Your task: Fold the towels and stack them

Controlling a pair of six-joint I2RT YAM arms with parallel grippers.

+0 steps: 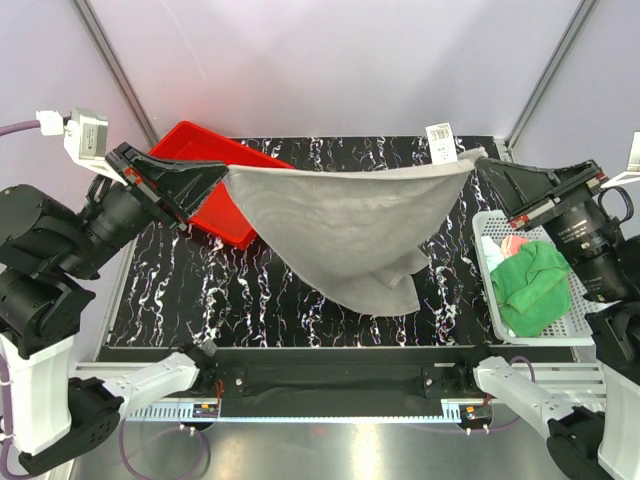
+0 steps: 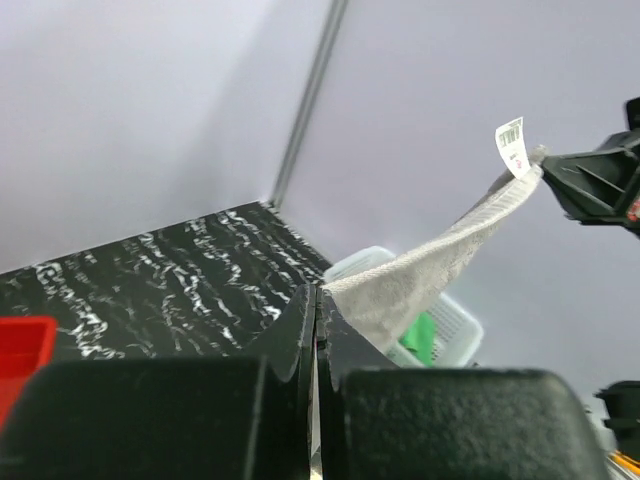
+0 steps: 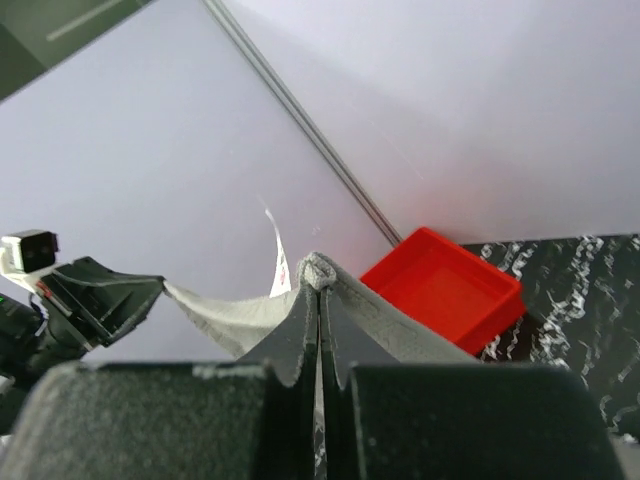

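A grey towel (image 1: 340,225) hangs stretched high between my two grippers, its top edge nearly straight and its body sagging over the marble table. A white label (image 1: 441,143) sticks up near its right corner. My left gripper (image 1: 222,170) is shut on the left corner, my right gripper (image 1: 482,165) on the right corner. In the right wrist view the pinched towel corner (image 3: 320,272) shows at the fingertips.
A red bin (image 1: 185,140) stands at the back left of the dark marble table (image 1: 170,300). A white basket (image 1: 575,325) at the right holds a green towel (image 1: 532,285) and other cloths.
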